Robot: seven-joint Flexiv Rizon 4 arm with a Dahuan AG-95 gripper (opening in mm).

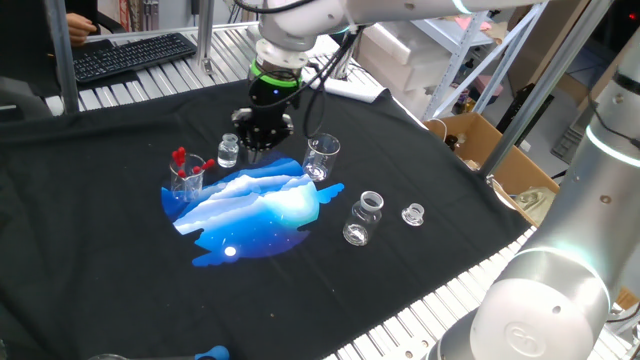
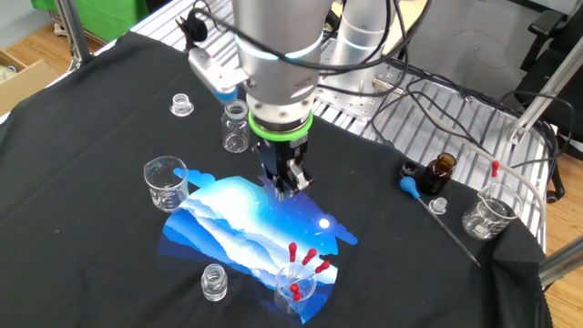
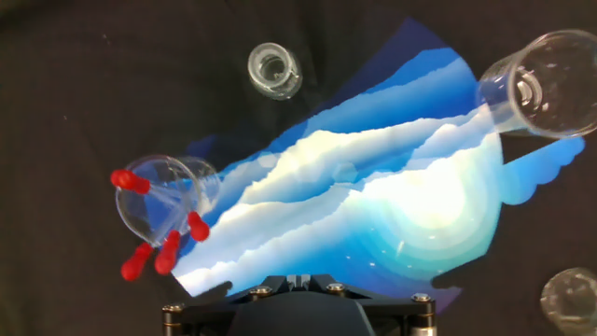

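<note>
My gripper hangs above the printed blue-and-white picture (image 3: 317, 201), its fingertips close together and nothing visible between them. Exterior view 1 has the gripper (image 1: 256, 156) over the picture's far edge, between a small clear bottle (image 1: 228, 151) and an empty beaker (image 1: 320, 158). A beaker holding several red-bulbed droppers (image 1: 187, 180) stands on the picture's left end. In the wrist view, that dropper beaker (image 3: 154, 210) is to the left, the small bottle (image 3: 274, 71) at the top and the empty beaker (image 3: 546, 89) at upper right.
A larger open clear bottle (image 1: 362, 218) and a glass stopper (image 1: 413, 214) stand apart on the right. Exterior view 2 shows an amber bottle (image 2: 437, 173), a blue-bulbed dropper (image 2: 410, 188) and another beaker (image 2: 491, 215) on the right. Black cloth (image 1: 110, 270) lies bare at the front left.
</note>
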